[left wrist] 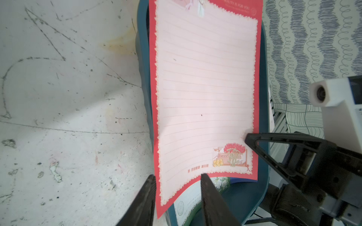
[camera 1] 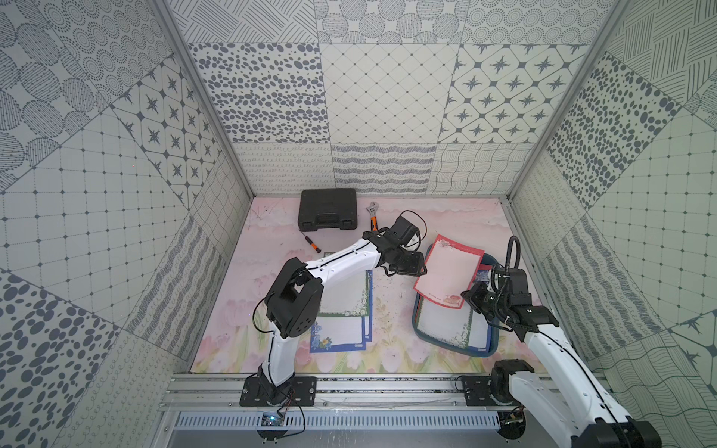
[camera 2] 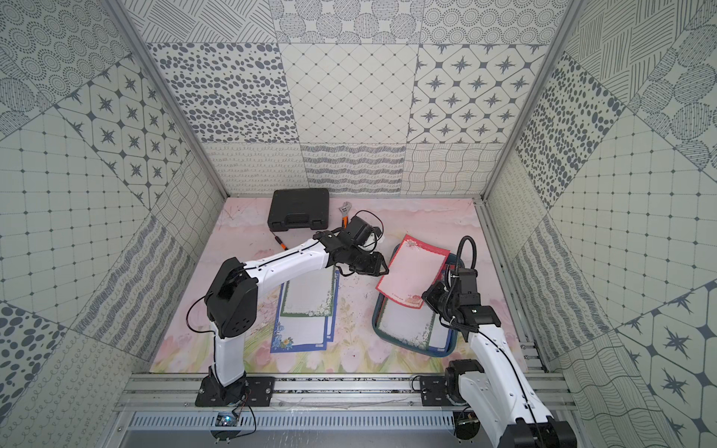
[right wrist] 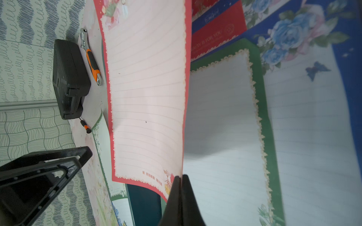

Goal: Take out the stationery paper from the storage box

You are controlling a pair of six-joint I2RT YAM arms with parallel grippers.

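Note:
A red-bordered lined stationery sheet [camera 1: 448, 272] is lifted and tilted above the dark blue storage box [camera 1: 419, 333]. My right gripper is shut on its lower right edge, so the sheet bends down from there. In the left wrist view my left gripper stands open, its fingers [left wrist: 147, 199] spread near the sheet's lower left corner; nothing is clamped between them. That corner overhangs the box's left wall. Inside the box lie a green-bordered sheet [right wrist: 226, 113] and blue-bordered sheets [right wrist: 313, 113].
Several green- and blue-bordered sheets [camera 1: 337, 330] lie on the table left of the box, partly under my left arm. A black case [camera 1: 327, 209], an orange-handled wrench [camera 1: 373, 212] and a screwdriver [camera 1: 312, 244] are at the back. Bare table shows between sheets and box.

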